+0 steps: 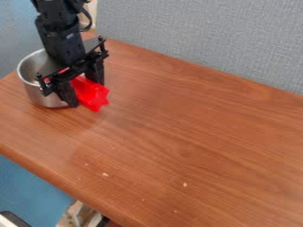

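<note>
My black gripper (73, 85) is at the upper left, shut on a bright red object (91, 96) that sticks out to the right of its fingers. Directly behind the gripper, a steel pot (34, 73) stands near the table's left edge, partly hidden by the arm. The red object overlaps the pot's right side in this view; I cannot tell whether it is over the pot or beside it.
The wooden table (207, 142) is bare apart from the pot and small light specks, with wide free room to the right. A grey textured wall (213, 35) runs along the back. The table's left edge drops to a blue surface (30, 191).
</note>
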